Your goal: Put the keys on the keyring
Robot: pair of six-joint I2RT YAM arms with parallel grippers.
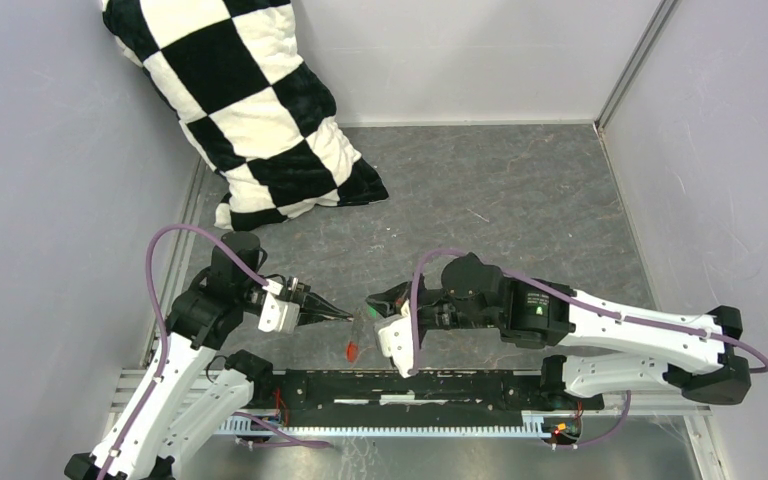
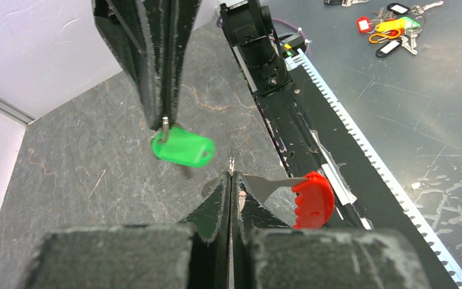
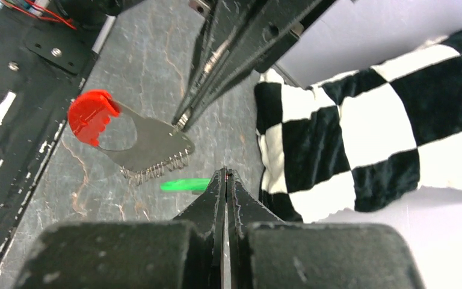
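Note:
In the left wrist view, a metal keyring piece (image 2: 263, 188) with a red end (image 2: 314, 201) hangs just beyond the tips of my left gripper. The right wrist view shows this flat metal piece (image 3: 156, 144), with a row of small wire loops along its edge, pinched by the left fingertips. My right gripper is shut on the small metal loop of a green key tag (image 2: 183, 149). That tag (image 3: 183, 185) dangles below its tips, apart from the keyring. Seen from the top, the two grippers face each other with a narrow gap between.
A pile of keys with coloured tags (image 2: 397, 30) lies on the surface beyond the black rail (image 2: 289, 114). A black-and-white checkered cushion (image 1: 260, 110) leans in the back left corner. The grey floor (image 1: 490, 200) behind the arms is clear.

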